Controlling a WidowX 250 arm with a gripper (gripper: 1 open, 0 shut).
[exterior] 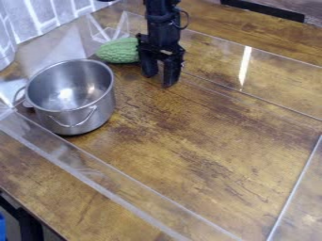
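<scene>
My dark gripper (161, 58) hangs down from the top centre of the view, low over the wooden table. A green bumpy oblong vegetable (119, 50) lies just left of it, close to or touching it. I cannot make out whether the fingers are open or shut.
A large steel pot (71, 97) with a handle stands on the table (208, 151) at the left. Clear plastic strips or walls run around the work area. The middle and right of the table are clear.
</scene>
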